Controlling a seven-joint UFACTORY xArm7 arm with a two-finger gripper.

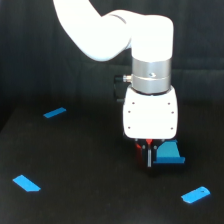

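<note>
Low over the dark table, my gripper points down beneath the white arm housing. Red parts show around its fingers, but whether they belong to the gripper or to a held thing is unclear. A blue object stands on the table right behind and to the right of the fingers, partly hidden by them. The image is too small to make out the gap between the fingers.
Blue strips lie flat on the black surface: one at the far left, one at the near left and one at the near right. Open table stretches across the left and middle. Dark cloth hangs behind.
</note>
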